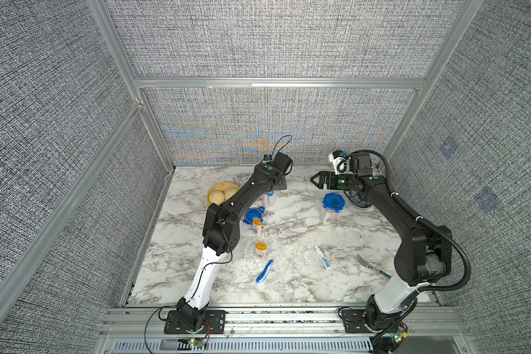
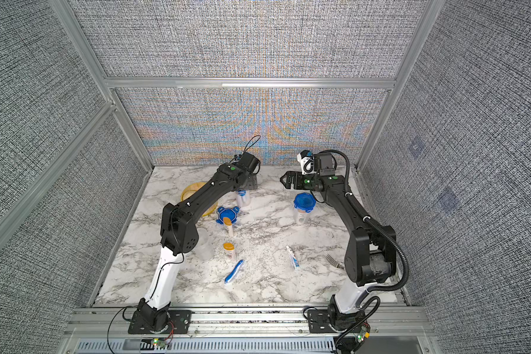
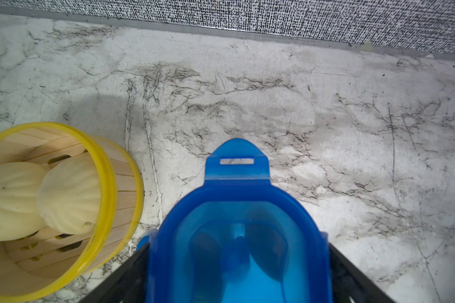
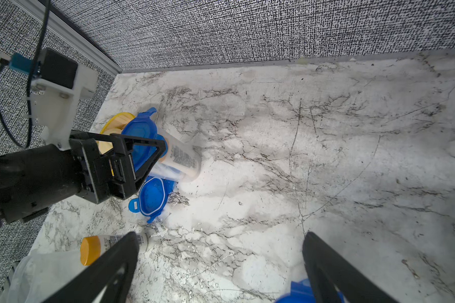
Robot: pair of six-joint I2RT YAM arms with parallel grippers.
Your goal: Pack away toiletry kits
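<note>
My left gripper is around a blue lid [image 3: 237, 197] on a clear container [image 4: 182, 156] at back centre; the lid fills the space between its fingers. A second blue lid [image 4: 151, 197] lies beside it. A closed blue-lidded container [image 1: 333, 203] stands to the right. An orange-capped bottle [image 1: 257, 227], an orange-capped jar [image 1: 260, 250], a blue toothbrush [image 1: 264, 271] and a toothpaste tube [image 1: 322, 257] lie or stand nearer the front. My right gripper is open above the back right with nothing between its fingers.
A yellow-rimmed steamer with buns [image 3: 68, 197] is left of my left gripper. A fork [image 1: 371, 265] lies at front right, and a bowl [image 1: 360, 201] is partly hidden under the right arm. The back centre surface is otherwise clear.
</note>
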